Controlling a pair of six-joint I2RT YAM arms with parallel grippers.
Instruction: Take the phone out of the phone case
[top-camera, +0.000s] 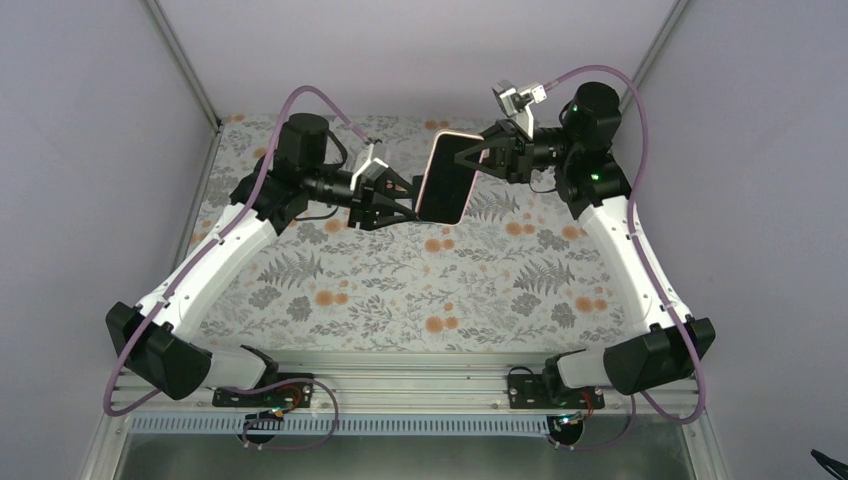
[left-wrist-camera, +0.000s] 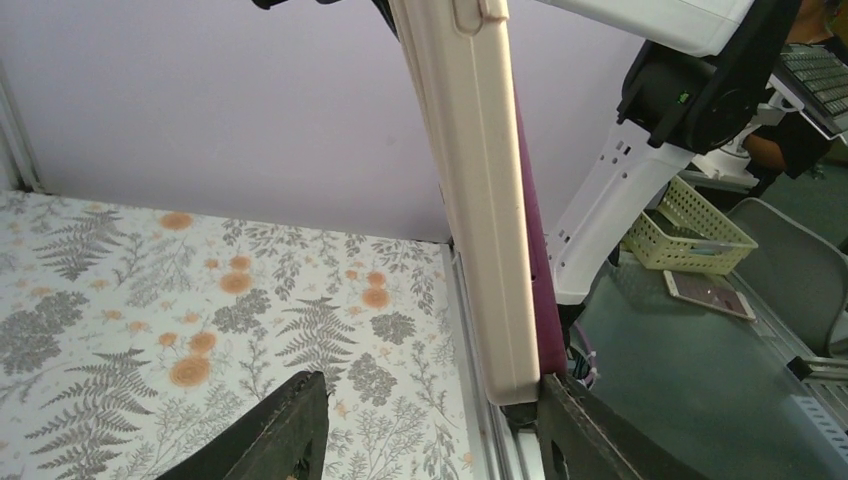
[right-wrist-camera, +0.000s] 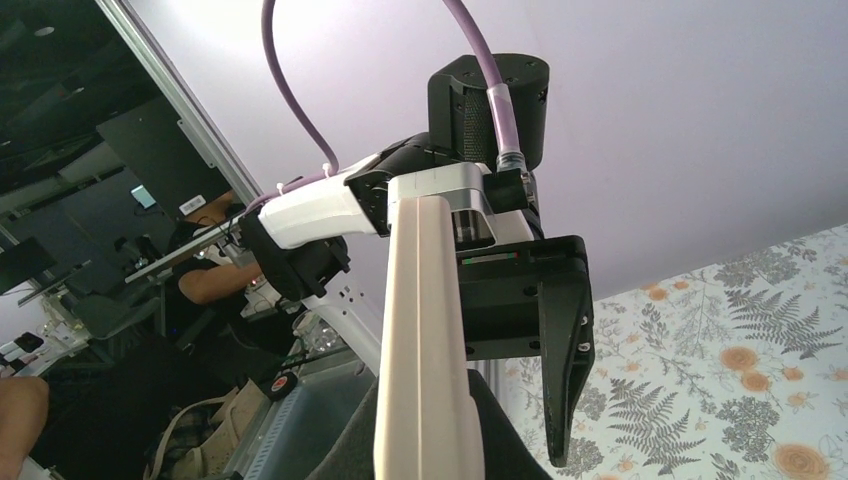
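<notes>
A black-screened phone (top-camera: 449, 185) sits in a pale pink case (top-camera: 419, 203), held up between the arms and tilted. My right gripper (top-camera: 470, 157) is shut on the cased phone at its upper right side, one finger lying across the screen. At the lower left edge, my left gripper (top-camera: 411, 203) stands part open. From the left wrist, the case (left-wrist-camera: 485, 200) appears edge-on with a dark maroon strip beside it. The right-hand finger (left-wrist-camera: 600, 440) meets that lower end, while the other finger (left-wrist-camera: 300, 430) is well apart from it. Phone and case seem together.
Below lies the flowered tabletop (top-camera: 380, 300), bare of loose objects. Pale walls close in the sides and back. A yellow basket (left-wrist-camera: 690, 235) stands off to the side, beyond the table.
</notes>
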